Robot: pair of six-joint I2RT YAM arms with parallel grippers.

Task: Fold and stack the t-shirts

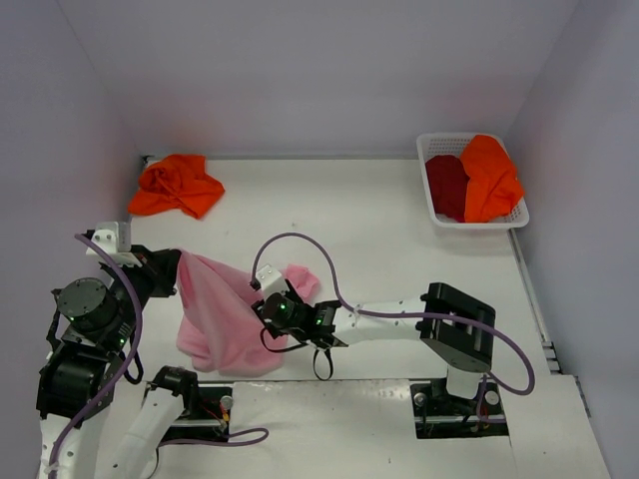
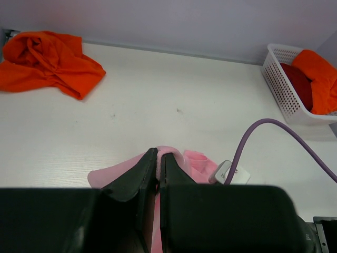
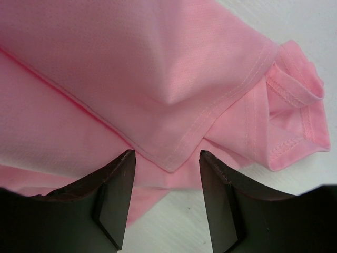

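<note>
The pink t-shirt (image 1: 225,324) lies rumpled at the table's front left, one part raised off the surface toward the left arm. My left gripper is shut on this raised part, and pink cloth shows between and behind its fingertips. Over the shirt's right part, my right gripper stands open. Below its fingers, in the right wrist view, a stitched corner of the pink t-shirt (image 3: 174,153) lies with a sleeve (image 3: 292,116) to its right. Nothing is gripped there. In the top view the right arm covers some of the shirt.
An orange cloth (image 1: 176,186) lies crumpled at the back left. A white basket (image 1: 435,149) at the back right holds a dark red cloth (image 1: 447,186) and an orange cloth (image 1: 489,180). The table's middle and back are otherwise clear.
</note>
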